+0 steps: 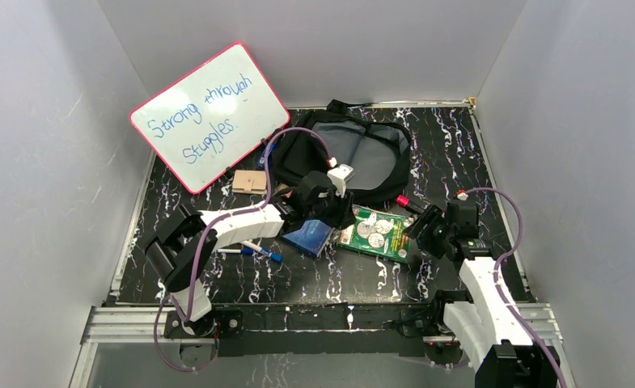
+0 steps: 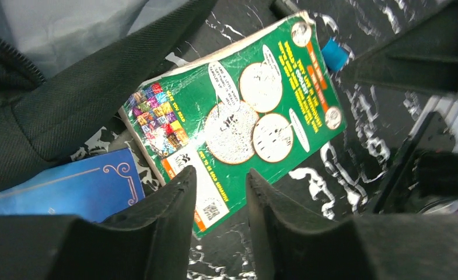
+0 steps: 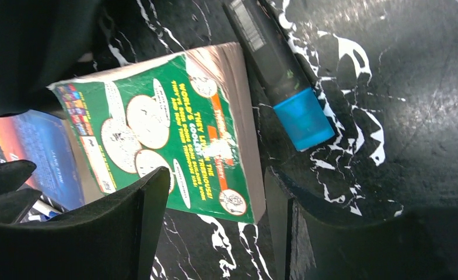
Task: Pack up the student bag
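A green book point(image 1: 376, 234) lies flat in front of the open black and grey backpack point(image 1: 370, 158), apart from it. Above the book's left end hangs my left gripper, its fingers parted and nothing held between them. At the right end, my right gripper stands open near the book's page edge, empty too. A blue book point(image 1: 310, 237) lies to the left, partly hidden under the left arm. In the right wrist view, a dark bottle-like item with a blue end point(image 3: 303, 118) rests to the right of the green book.
Blue-capped markers point(image 1: 267, 254) lie at the front left. A tan notebook point(image 1: 249, 182) sits near the whiteboard point(image 1: 209, 117), which leans at the back left. The table's right side and front strip are mostly clear.
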